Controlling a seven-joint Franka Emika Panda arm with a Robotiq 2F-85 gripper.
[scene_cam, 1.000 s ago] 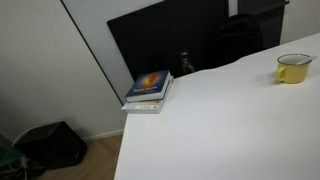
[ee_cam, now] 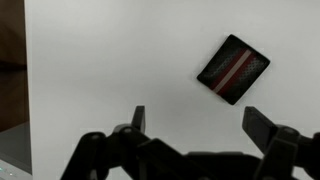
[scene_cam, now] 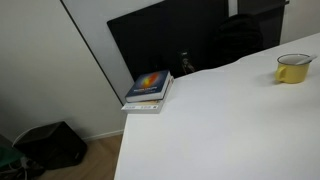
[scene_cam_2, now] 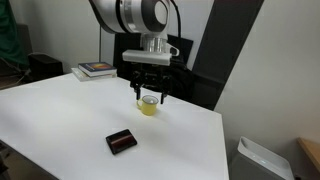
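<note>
A black wallet with a red and pale stripe lies flat on the white table; in exterior view 2 the same wallet is near the front edge. My gripper is open and empty, its two fingers wide apart in the wrist view, with the wallet ahead of them and not between them. From exterior view 2 the gripper hangs above the table, in line with a yellow mug. That mug holds a spoon-like handle. Exterior view 1 does not show the gripper or the wallet.
Stacked books rest at a table corner, also visible as a stack at the back left. A white appliance stands off the table to the right. Much of the white tabletop is bare.
</note>
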